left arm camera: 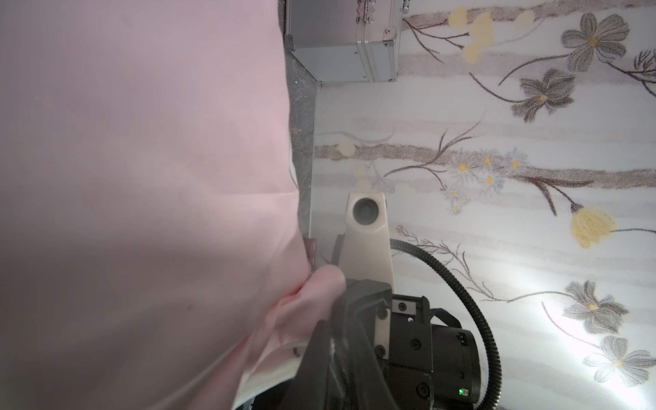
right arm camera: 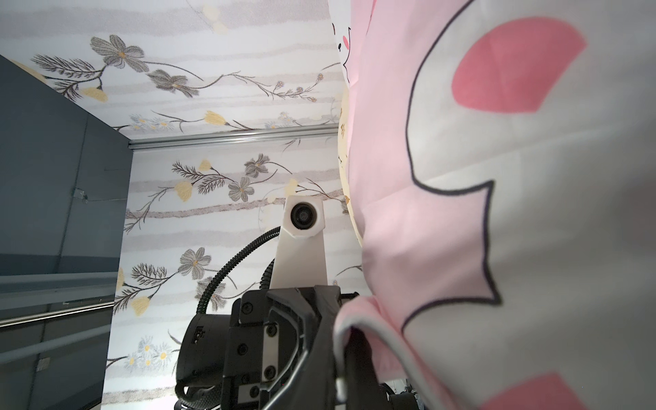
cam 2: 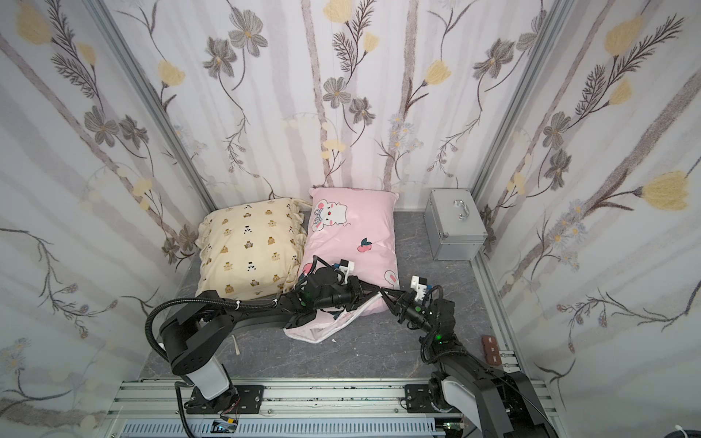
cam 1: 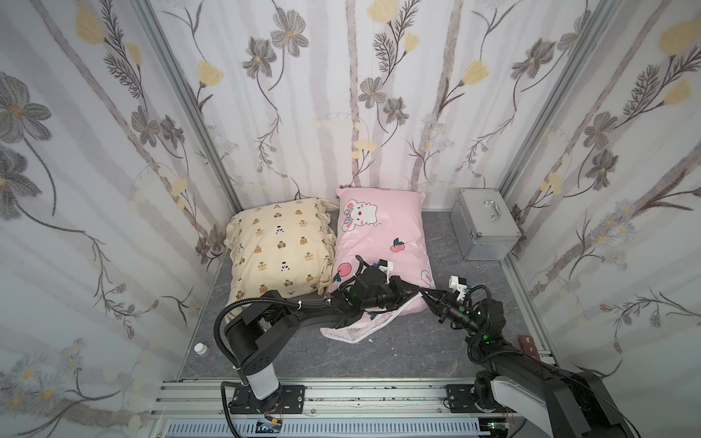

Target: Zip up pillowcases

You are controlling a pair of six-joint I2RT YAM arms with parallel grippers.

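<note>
The pink pillowcase [cam 1: 381,226] lies filled on the floor with its open end towards me, and a loose white-edged flap [cam 1: 357,335] hangs at that end. At its near right corner, my left gripper [cam 1: 416,291] and my right gripper [cam 1: 426,292] meet almost tip to tip. In the right wrist view the pale edge strip [right arm camera: 382,326] runs down between the shut right fingers. Blurred left fingers [left arm camera: 309,369] sit beside the pink fabric and pale edge [left arm camera: 270,374] in the left wrist view; their gap is unclear. I cannot make out the zip slider.
A cream pillow [cam 1: 281,244] with small bear prints touches the pink one on the left. At the back right stands a silver case [cam 1: 485,222]. A small white-capped bottle [cam 1: 201,349] is at the left. Grey floor [cam 1: 431,350] lies bare in front.
</note>
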